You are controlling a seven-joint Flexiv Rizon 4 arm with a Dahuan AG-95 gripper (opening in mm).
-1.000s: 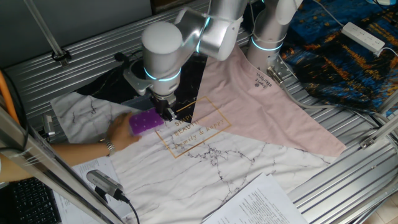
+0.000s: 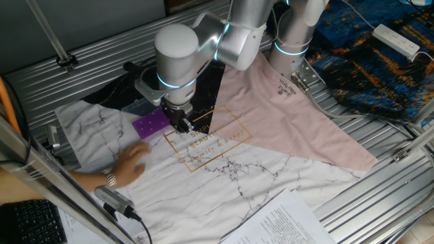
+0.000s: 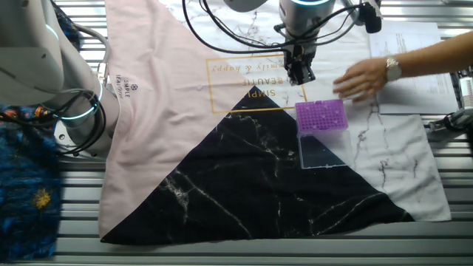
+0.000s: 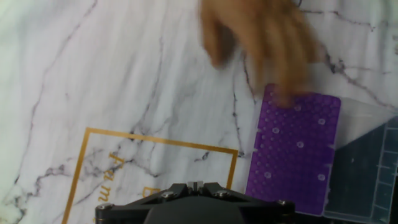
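Note:
A purple perforated rack point(image 4: 295, 149) lies on the marble-print cloth, beside a clear plastic box point(image 4: 357, 177). In exterior view 2 the rack point(image 3: 321, 116) rests at one edge of the clear box point(image 3: 324, 153); whether it overlaps the box is hard to tell. My gripper point(image 2: 186, 127) points down over the cloth, to the right of the rack point(image 2: 150, 125) in exterior view 1. At the bottom of the wrist view the gripper has its black fingers together, with nothing visible between them.
A person's bare hand point(image 3: 362, 80) is close to the rack, blurred in the wrist view. Printed papers point(image 2: 281, 220) lie at the cloth's front edge. A small camera point(image 2: 115, 200) stands near the forearm. The pink part of the cloth point(image 2: 271, 112) is clear.
The person's hand was on the rack; it has let go and drawn back toward the front. The rack shifted slightly left, away from my gripper. My arm has barely moved.

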